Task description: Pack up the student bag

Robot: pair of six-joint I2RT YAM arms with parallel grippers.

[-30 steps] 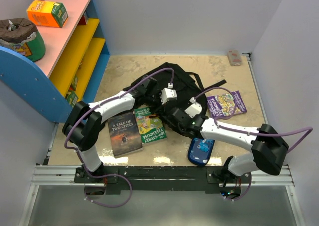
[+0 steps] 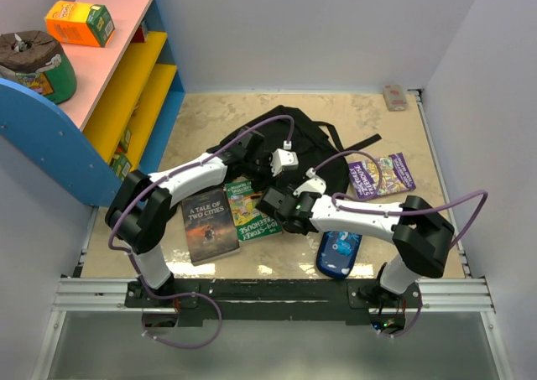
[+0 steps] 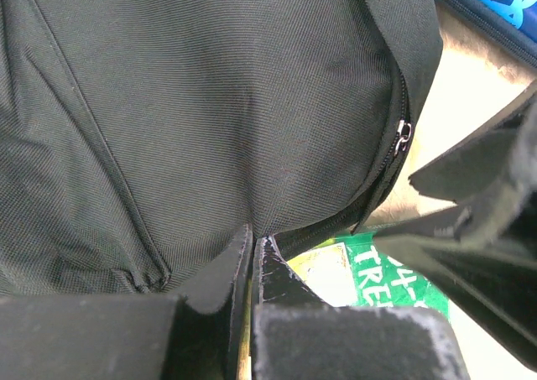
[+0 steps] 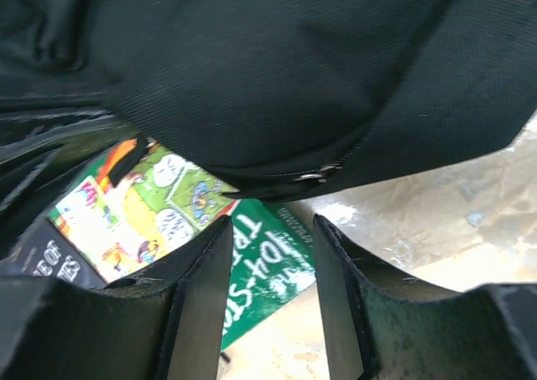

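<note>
The black bag (image 2: 289, 128) lies at the middle of the table, partly hidden by both arms. In the left wrist view its zipped edge (image 3: 403, 128) rises to my left gripper, which is shut on the fabric where a crease runs to the fingertips. A green book (image 2: 256, 221) lies just in front of the bag, partly under its edge. Above that book my right gripper stands part open, nothing between its fingers; the bag's edge (image 4: 323, 174) is just beyond them. To the left rests the dark book "A Tale of Two Cities" (image 2: 210, 229).
A blue case (image 2: 337, 258) lies front right, below the right arm. A purple book (image 2: 382, 177) is right of the bag, and a small box (image 2: 394, 97) stands at the back. The shelf (image 2: 130, 86) bounds the left side.
My right gripper has moved left and toward the front, from beside the bag's edge to over the green book. The left arm and the bag look unchanged.
</note>
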